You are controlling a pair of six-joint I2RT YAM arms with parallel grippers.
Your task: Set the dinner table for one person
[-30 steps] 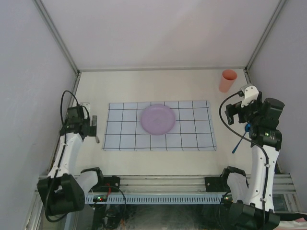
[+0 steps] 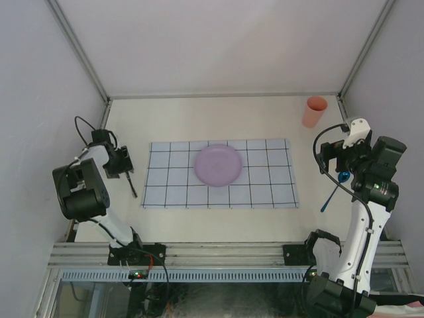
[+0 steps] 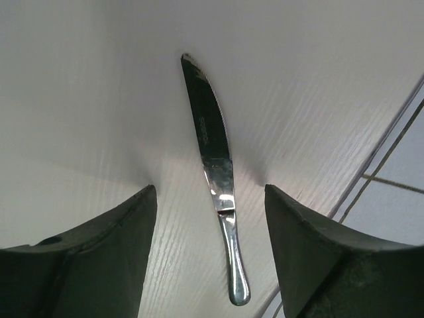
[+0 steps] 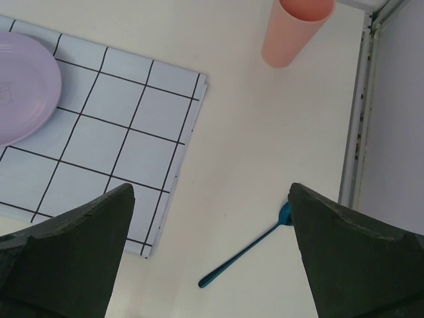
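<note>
A silver table knife [image 3: 211, 132] lies on the white table just below my left gripper, which is open, the knife's handle between and beneath its fingers. A purple plate [image 2: 218, 165] rests on the middle of the gridded placemat [image 2: 165, 192]. On the right, my right gripper hangs open over the table, nothing between its fingers. A blue spoon [image 4: 242, 253] lies on the bare table under it, right of the placemat, and a pink cup [image 4: 288, 43] stands at the back right.
Bare table [image 2: 218, 119] runs behind and in front of the placemat. Walls and metal rails bound the table at the back and sides, close beside both arms.
My left arm has moved back and turned over the knife, uncovering more of it in the top view. My right arm has shifted slightly to the right.
</note>
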